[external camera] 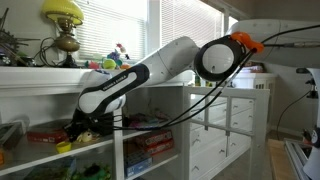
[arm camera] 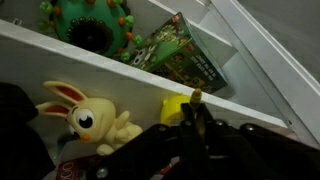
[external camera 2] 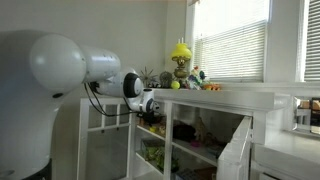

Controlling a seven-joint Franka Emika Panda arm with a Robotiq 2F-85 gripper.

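My gripper is at the lower right of the wrist view, its dark fingers closed around a narrow tan piece (arm camera: pixel 196 97); most of that piece is hidden. Just behind the fingers lies a yellow object (arm camera: pixel 172 109), partly covered by them. A cream rabbit-like toy (arm camera: pixel 92 116) with long ears lies to their left. In exterior view 1 the gripper (external camera: pixel 72 131) reaches into the upper shelf compartment, close above a yellow cup-like thing (external camera: pixel 64 147). Its fingertips are too small to make out there.
A white shelf board (arm camera: pixel 140 79) crosses the wrist view, with a green spiky ball (arm camera: pixel 88 24) and a game box (arm camera: pixel 180 55) beyond it. Boxes fill the lower shelf (external camera: pixel 150 146). A yellow-shaded lamp (external camera: pixel 66 30) stands on top. Dark cables hang beneath the arm.
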